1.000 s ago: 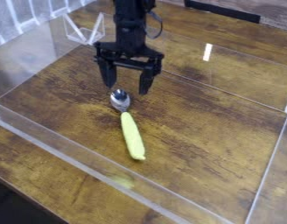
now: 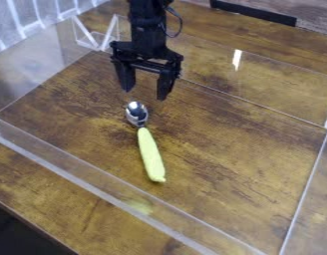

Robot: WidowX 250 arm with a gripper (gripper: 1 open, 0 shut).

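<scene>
My black gripper [image 2: 147, 70] is over the back middle of the wooden table, its fingers spread open and pointing down. Below it and a little toward the front lies a silver spoon-like object [image 2: 137, 114], apart from the fingers. A long pale yellow-green handle, joined to the silver object, points toward the front.
Clear plastic walls [image 2: 49, 146] edge the work area. A white frame-like item [image 2: 97, 35] stands at the back left. The wooden table [image 2: 226, 139] is bare on the right.
The gripper has shifted toward the back, away from the silver object, compared with a second ago. The spoon on the table looks unmoved.
</scene>
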